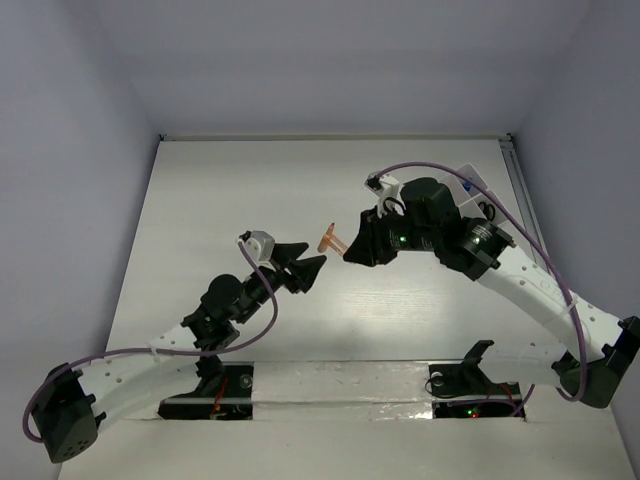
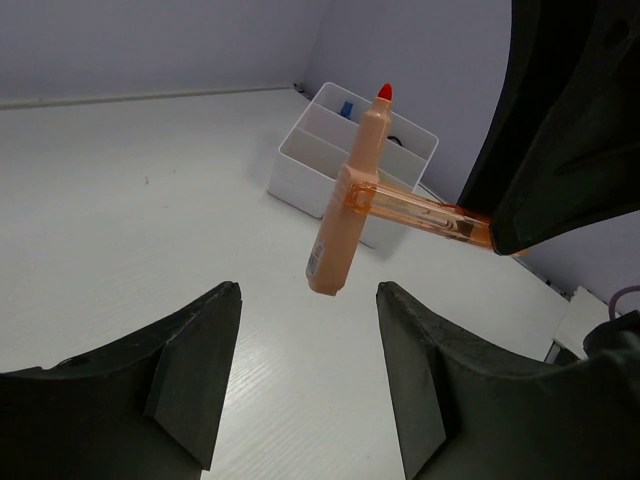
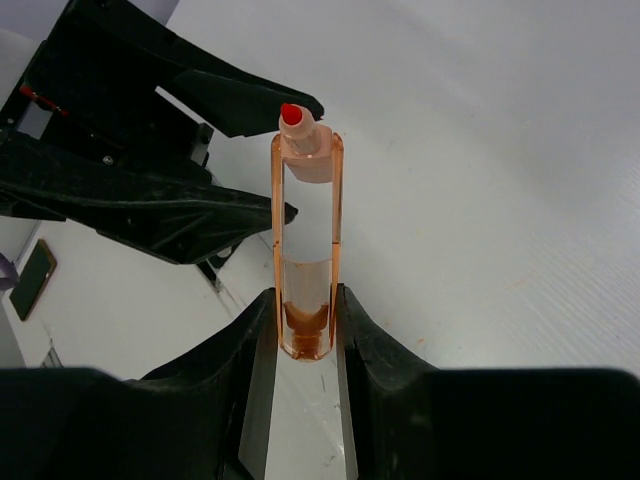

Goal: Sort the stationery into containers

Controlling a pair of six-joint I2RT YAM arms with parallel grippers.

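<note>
A pale orange marker (image 2: pixel 337 245) with a red tip stands upright across the end of a clear orange plastic piece (image 2: pixel 420 212), forming a T. My right gripper is shut on the clear piece, holding it clear of the table in the top view. My left gripper is part open with nothing between its fingers, just short of the marker, which appears above and between its fingertips in the left wrist view. In the right wrist view the left gripper's fingers (image 3: pixel 150 205) reach in from the upper left, behind the held pieces.
A white compartment container (image 2: pixel 300 150), with a blue item and dark items in it, stands at the back right, partly behind my right arm in the top view. The white table (image 1: pixel 240 180) is clear across the middle and left.
</note>
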